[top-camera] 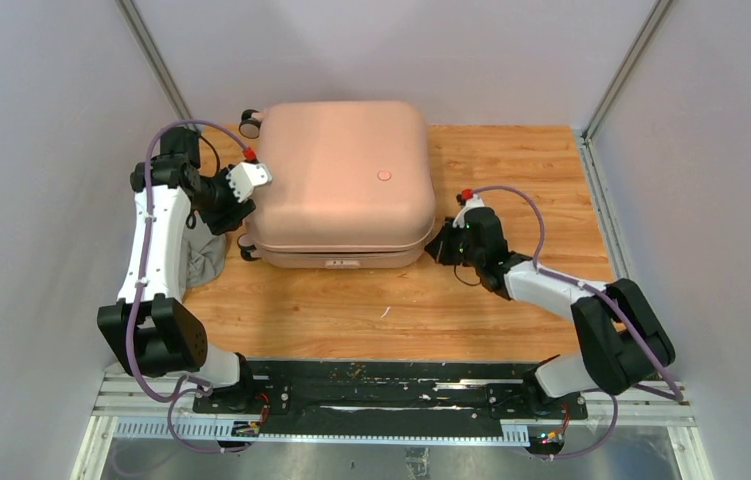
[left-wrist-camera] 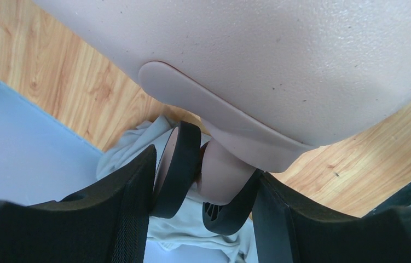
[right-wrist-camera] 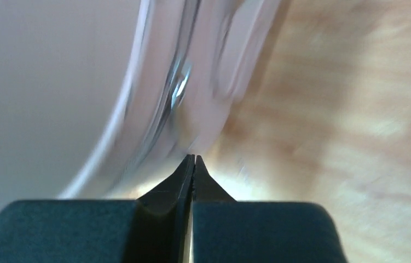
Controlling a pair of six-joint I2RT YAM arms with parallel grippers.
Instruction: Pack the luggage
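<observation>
A pink suitcase (top-camera: pixel 341 180) lies flat on the wooden table, its lid down with a dark gap along the front seam. My left gripper (top-camera: pixel 236 205) is at its left side; in the left wrist view its fingers are around a wheel (left-wrist-camera: pixel 225 170) and its housing, partly open, and whether they grip it is unclear. My right gripper (top-camera: pixel 436 250) is at the suitcase's front right corner, shut with nothing between its fingertips; its blurred wrist view shows the rim and seam close by.
A grey cloth (top-camera: pixel 201 258) lies at the left under the left arm. Bare table (top-camera: pixel 371 310) is free in front and at the right. Walls enclose the sides and back.
</observation>
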